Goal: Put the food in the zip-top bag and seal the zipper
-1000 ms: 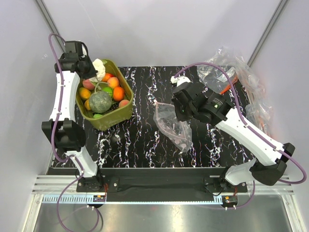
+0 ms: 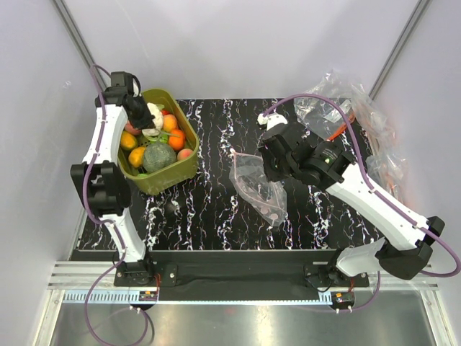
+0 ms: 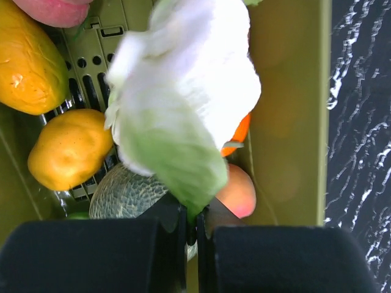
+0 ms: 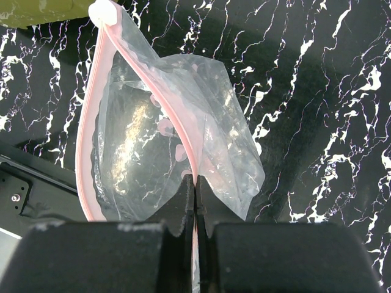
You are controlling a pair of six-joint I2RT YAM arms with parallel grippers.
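Observation:
A white cauliflower [image 3: 214,73] with pale green leaves hangs over the green basket [image 2: 169,177]. My left gripper is shut on one of its leaves, at the basket's back left in the top view. The clear zip bag [image 2: 258,191] with a pink zipper edge lies on the black marbled table, its mouth parted. My right gripper is shut on the bag's pink rim, pinching one side of it. The zipper's white slider [image 4: 102,12] sits at the far end of the strip. No food shows inside the bag.
Melon [image 2: 159,156], mangoes, oranges and peaches fill the basket. More clear plastic bags [image 2: 338,108] lie at the back right. Table [image 2: 216,144] between basket and zip bag is clear.
My left gripper has shifted slightly right and forward over the basket, carrying the cauliflower. The melon has shifted a little rightward. The right arm moved slightly.

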